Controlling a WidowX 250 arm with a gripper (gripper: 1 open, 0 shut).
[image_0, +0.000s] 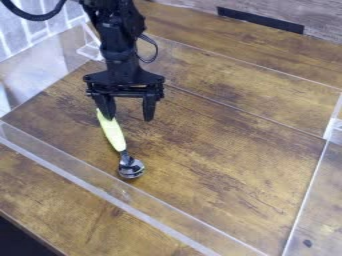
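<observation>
A utensil with a pale yellow-green handle (111, 129) and a shiny metal round head (131, 169) lies on the wooden table (227, 150), left of centre. My black gripper (124, 108) hangs just above and behind the handle's far end, its two fingers pointing down and apart. I see nothing held between them. Whether the fingertips touch the handle's end cannot be told.
Clear plastic walls line the left and front-left of the work area, and a pale edge runs along the right. The middle and right of the table are bare. A dark slot shows at the back right.
</observation>
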